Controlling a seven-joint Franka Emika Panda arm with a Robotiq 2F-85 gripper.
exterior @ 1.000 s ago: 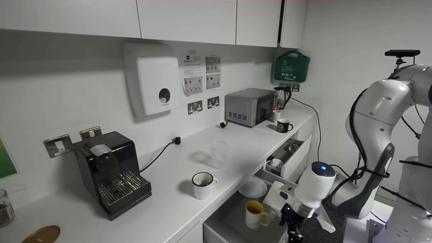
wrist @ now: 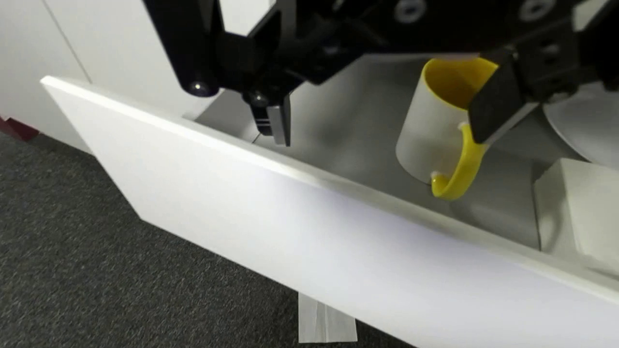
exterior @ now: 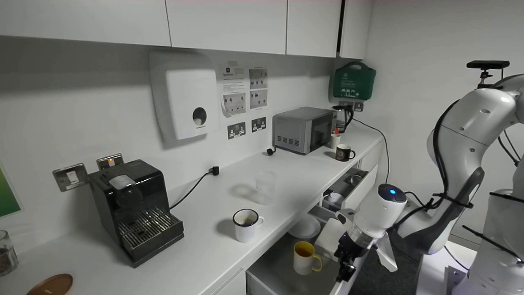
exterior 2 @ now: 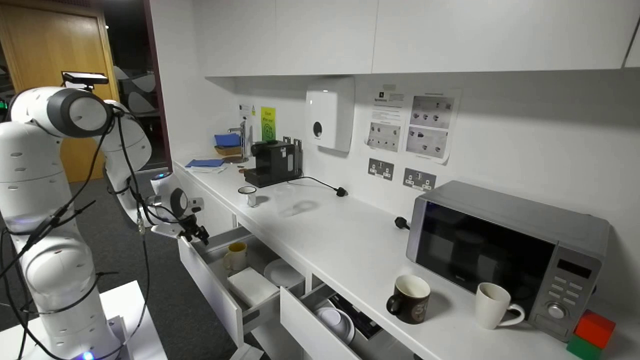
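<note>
My gripper is open, its fingers wide apart in the wrist view with nothing held between them. It hovers low over the pulled-out drawer (exterior 2: 207, 285), close to the top edge of the front panel; whether it touches that panel I cannot tell. Inside stands a white mug with a yellow interior and yellow handle (exterior: 303, 263). The right finger (wrist: 500, 104) overlaps part of this mug in the wrist view. Sharing the drawer are a white box (exterior 2: 253, 287) and a white plate (exterior 2: 283, 273).
A second drawer (exterior: 362, 189) stands open alongside, holding white dishes. On the counter are an enamel mug (exterior: 244, 232), a clear plastic cup (exterior: 265, 188), a coffee machine (exterior: 135, 206), a microwave (exterior 2: 510, 258), a black mug (exterior 2: 409, 299) and a white mug (exterior 2: 493, 305).
My arm has shifted, with the gripper now higher and slightly left in exterior view 1. The drawer with its yellow-handled mug, box and plate has slid slightly inward toward the counter.
</note>
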